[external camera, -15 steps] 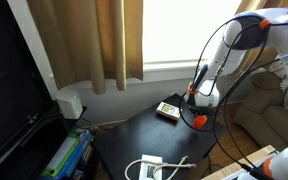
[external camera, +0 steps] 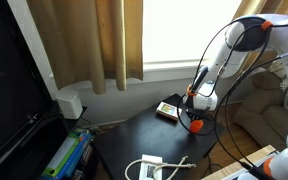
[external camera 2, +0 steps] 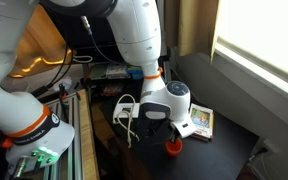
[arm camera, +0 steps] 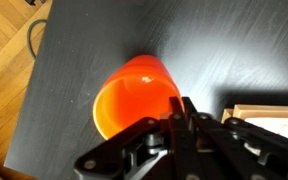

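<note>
An orange cup [arm camera: 142,98] is at my gripper, its open mouth turned toward the wrist camera. The fingers close on the right side of its rim, so the gripper is shut on the cup. In exterior view 1 the cup [external camera: 196,126] shows just below the gripper, over the right part of the dark table [external camera: 139,140]. Exterior view 2 has the cup [external camera 2: 174,147] directly under the gripper [external camera 2: 173,135]. Whether its base touches the tabletop, I cannot tell.
Close by on the table lies a flat box or book [external camera: 168,111], which shows at the right edge of the wrist view. A white power strip [external camera: 151,169] with a cable sits at the front of the table. The tabletop between them is mostly clear.
My gripper and the cup have shifted slightly; in exterior view 1 the cup appears a little lower and further left. The cup was at the gripper throughout. Nothing else has visibly moved.
</note>
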